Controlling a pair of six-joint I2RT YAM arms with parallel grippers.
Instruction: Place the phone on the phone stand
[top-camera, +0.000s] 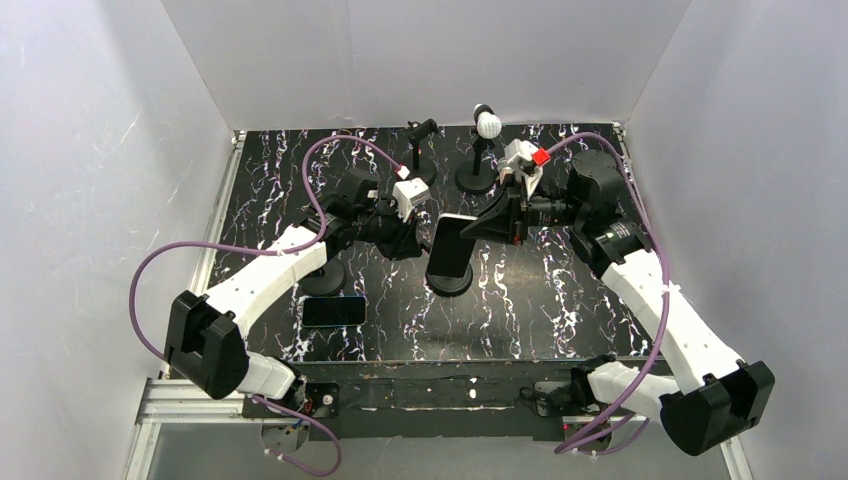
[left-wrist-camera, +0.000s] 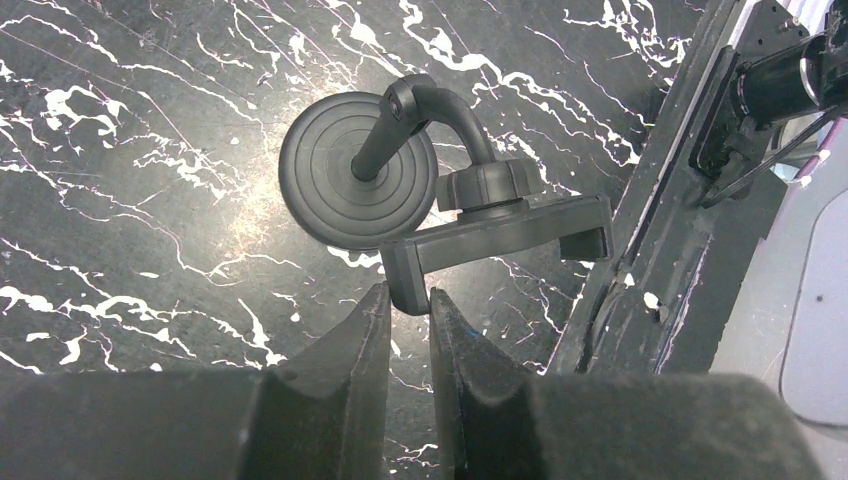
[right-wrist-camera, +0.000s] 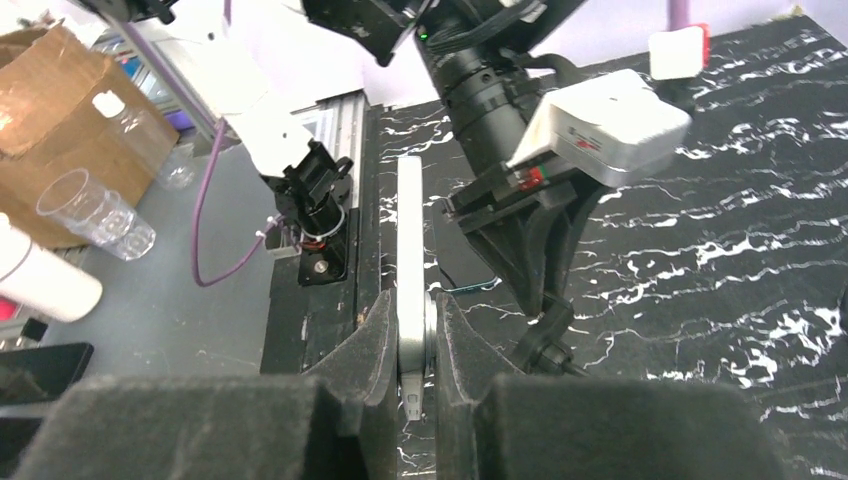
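Note:
A phone, seen edge-on in the right wrist view, is held upright-tilted by my right gripper, shut on it. It is over the central stand. In the left wrist view the stand's black holder and round base show. My left gripper has its fingertips at the holder's near end; whether they grip it is unclear. In the top view the phone partly hides the stand.
A second phone lies at the front left. A base is beside the left arm; two more stands are at the back. Walls enclose three sides; the right foreground of the table is clear.

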